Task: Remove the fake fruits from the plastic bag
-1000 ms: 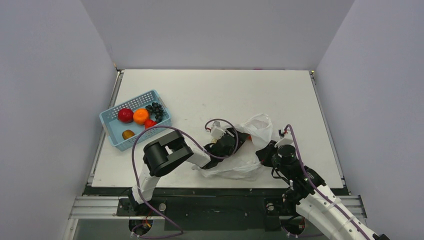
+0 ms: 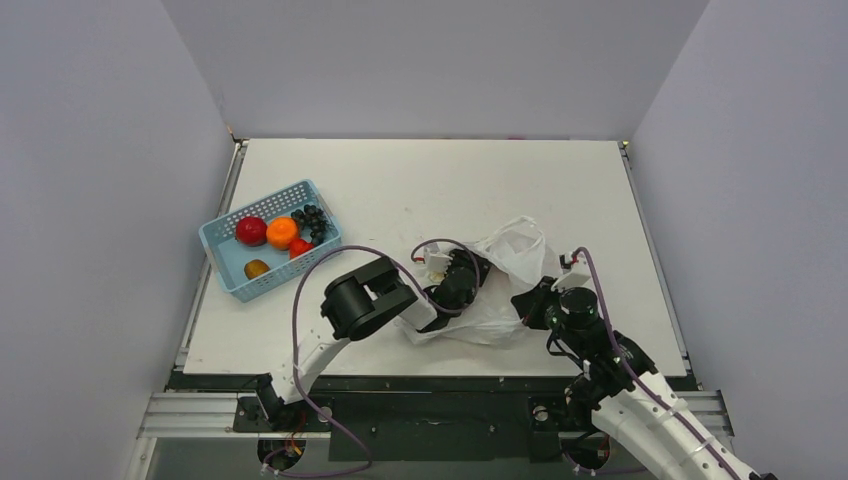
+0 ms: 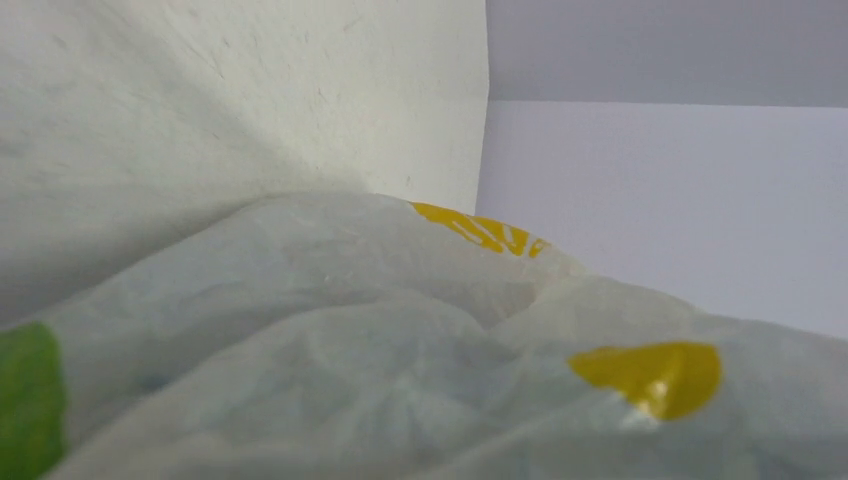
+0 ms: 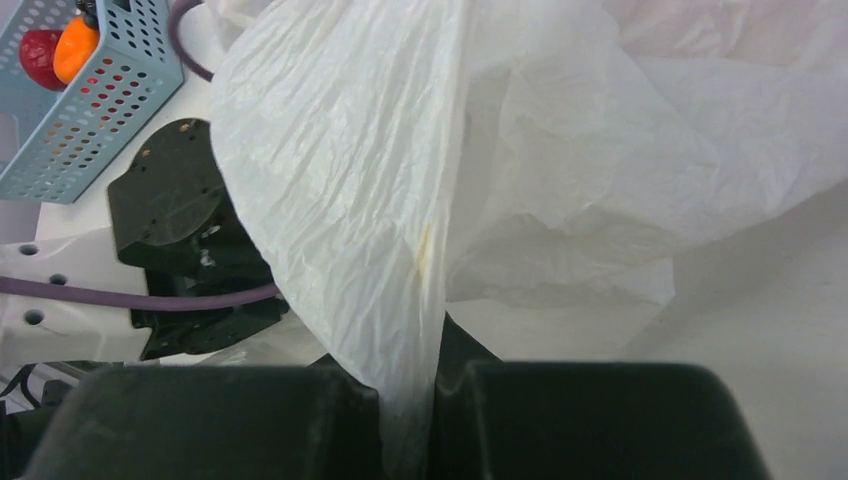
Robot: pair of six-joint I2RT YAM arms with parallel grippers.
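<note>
The white plastic bag [image 2: 513,255] lies crumpled at the middle right of the table, its upper part held raised. My right gripper is shut on a gathered fold of that bag, which runs up from between its dark fingers. From the left, my left gripper [image 2: 484,268] reaches into the bag; its fingertips are hidden, so its fingers and anything between them do not show. White plastic with yellow and green print [image 3: 650,378] fills the lower part of the left wrist view. No fruit shows inside the bag.
A light blue basket [image 2: 266,283] at the left holds a red apple [image 2: 251,231], an orange [image 2: 283,233], dark grapes [image 2: 311,222], a red fruit [image 2: 300,247] and a brown fruit [image 2: 256,269]. The back of the table [image 2: 430,170] is clear.
My left arm has shifted toward the back and slightly right, deeper along the bag. A red-orange patch seen by its gripper a second ago is no longer visible. The right gripper has barely moved.
</note>
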